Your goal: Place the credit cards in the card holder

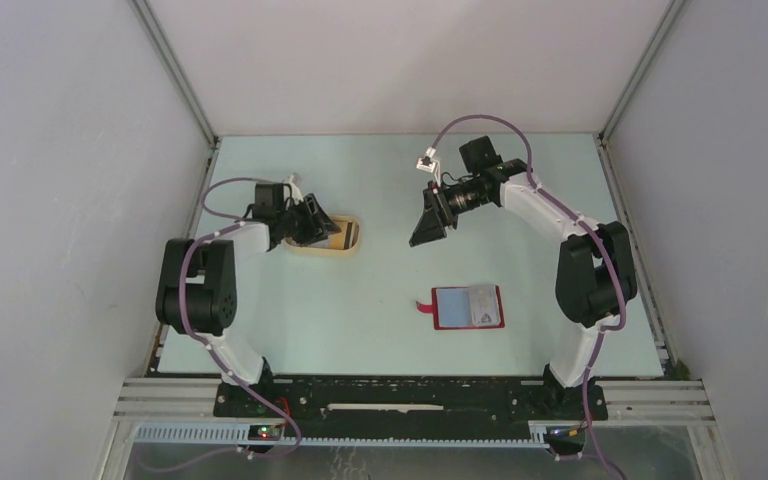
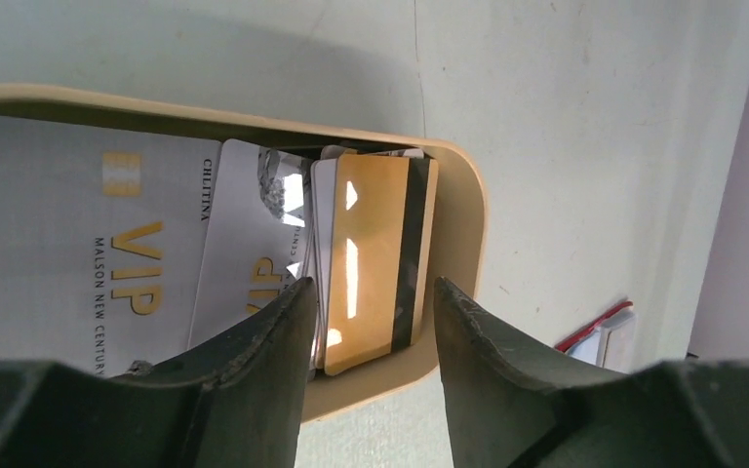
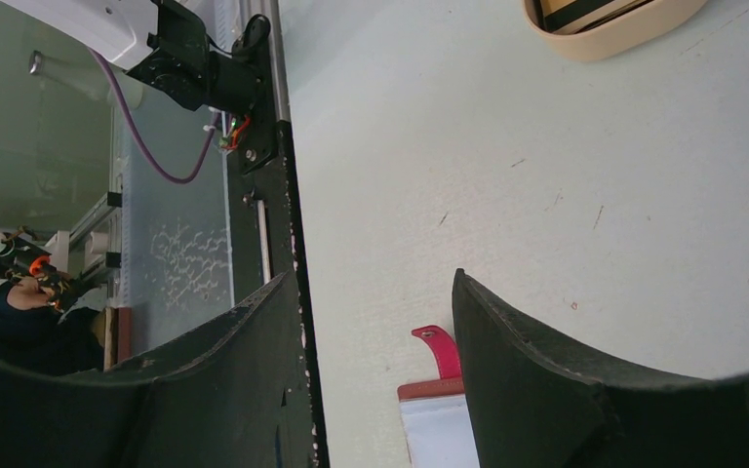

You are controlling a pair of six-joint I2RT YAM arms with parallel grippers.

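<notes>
A beige oval tray (image 1: 353, 243) holds several cards: silver VIP cards (image 2: 88, 244) and an orange card (image 2: 371, 258) with a black stripe at the right end. My left gripper is open just over the tray, its fingers either side of the orange card's lower part. My right gripper is open over bare table at the centre right. The red card holder (image 1: 467, 307), with clear sleeves and a pink strap (image 3: 439, 346), lies open at the front right.
The white table (image 1: 380, 180) is clear between the tray and the holder and along the back. Walls stand close on both sides and behind.
</notes>
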